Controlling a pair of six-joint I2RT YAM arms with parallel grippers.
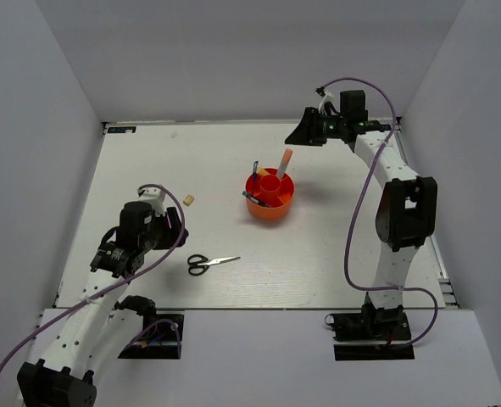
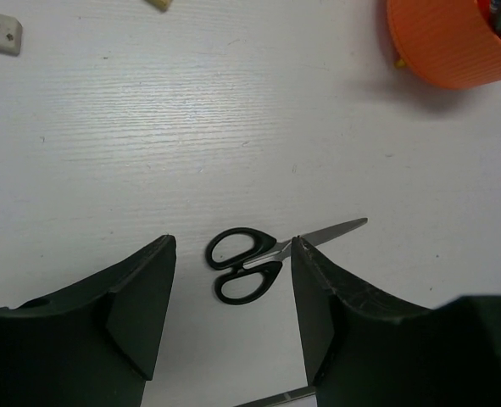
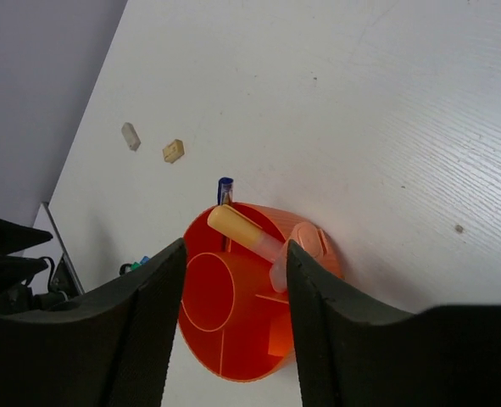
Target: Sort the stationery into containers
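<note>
An orange round holder (image 1: 269, 212) with compartments stands mid-table; a long orange-and-white item (image 1: 286, 161), a yellow item (image 3: 236, 225), a blue pen (image 3: 225, 192) and a dark marker (image 1: 253, 198) stick up from it. Black-handled scissors (image 1: 208, 264) lie on the table near its front. A tan eraser (image 3: 173, 151) and a greyish one (image 3: 130, 136) lie on the left half. My left gripper is open above the table, the scissors showing between its fingers. Above and behind the holder, at right, my right gripper is part open and empty.
The white table (image 1: 335, 254) is bare right of the holder. In the left wrist view, part of the table's front edge shows at the lower edge. Purple cables (image 1: 349, 246) hang along both arms.
</note>
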